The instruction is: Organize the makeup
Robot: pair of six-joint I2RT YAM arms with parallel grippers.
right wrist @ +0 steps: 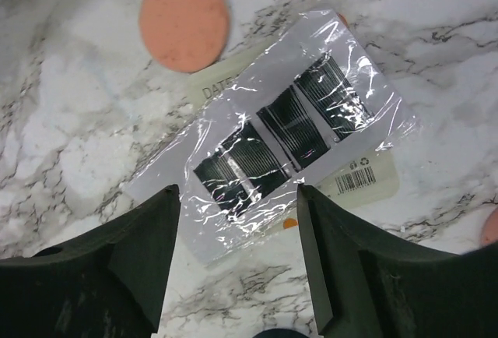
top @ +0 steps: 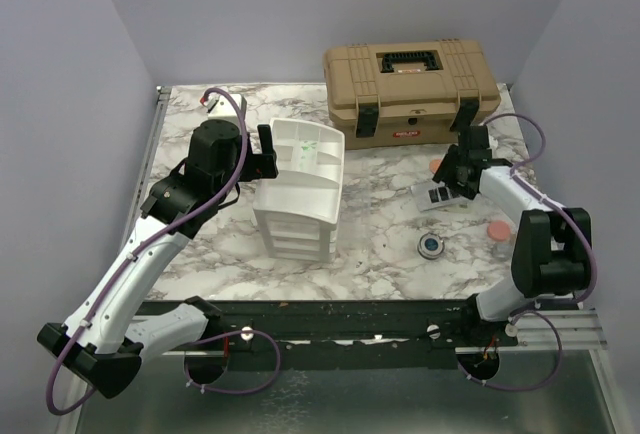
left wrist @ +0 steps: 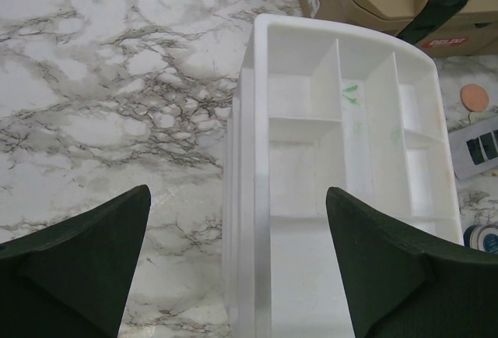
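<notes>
A white compartmented organizer (top: 300,204) stands at the table's centre-left, its empty trays (left wrist: 303,167) below my left gripper, which is open. My right gripper is open at least partway, over a clear plastic packet (right wrist: 280,132) with dark strips, lying on a pale card (right wrist: 359,178). A salmon round pad (right wrist: 184,22) lies beside the packet and another (top: 498,230) nearer the table's right front. A round dark-topped container (top: 430,246) sits in front of the packet.
A closed tan case (top: 410,94) stands along the back right. The marble table (top: 380,264) is clear left of the organizer and between it and the round container.
</notes>
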